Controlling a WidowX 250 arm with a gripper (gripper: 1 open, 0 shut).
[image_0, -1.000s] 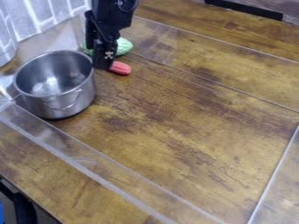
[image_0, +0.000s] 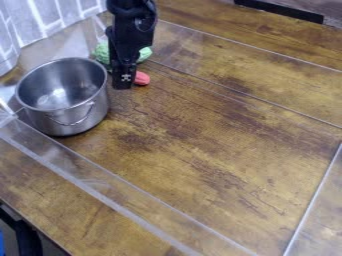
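Observation:
A large steel pot (image_0: 62, 100) stands at the left of the wooden table. My dark gripper (image_0: 123, 78) is low at the top centre-left, just right of the pot's back rim. Behind it is a light green object (image_0: 142, 52), partly hidden by the gripper. A small red-pink object (image_0: 139, 78) lies right beside the fingertips. I cannot tell whether the gripper is open or shut, or holds anything.
Clear panels edge the wooden table (image_0: 221, 140) on the left and right. A pale ribbed surface is at the top left. The middle and right of the table are free.
The gripper has shifted a little. The pot looks unmoved.

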